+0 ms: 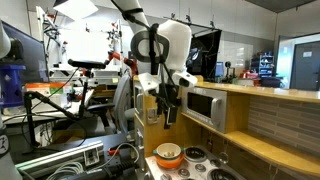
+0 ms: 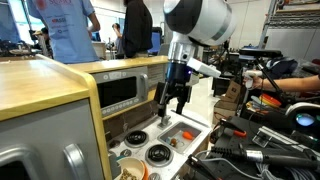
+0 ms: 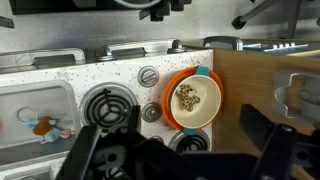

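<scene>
An orange pot (image 1: 168, 151) with a cream inside stands on the white stove counter; in the wrist view the cream bowl (image 3: 193, 101) inside an orange rim holds small tan pieces. My gripper (image 1: 168, 117) hangs above the counter with clear air between it and the pot. Its dark fingers show wide apart at the bottom of the wrist view, so the gripper is open with nothing between them. In the second exterior view the gripper (image 2: 163, 117) points down over the stove area, and the bowls (image 2: 128, 167) are at the lower left.
Black coil burners (image 3: 109, 104) lie beside the pot. A sink (image 3: 30, 108) holds a small orange-and-blue item (image 3: 46, 128). The microwave (image 1: 203, 105) sits under the wooden shelf (image 1: 250, 95) behind. A wooden panel (image 3: 240, 85) borders the pot's right side.
</scene>
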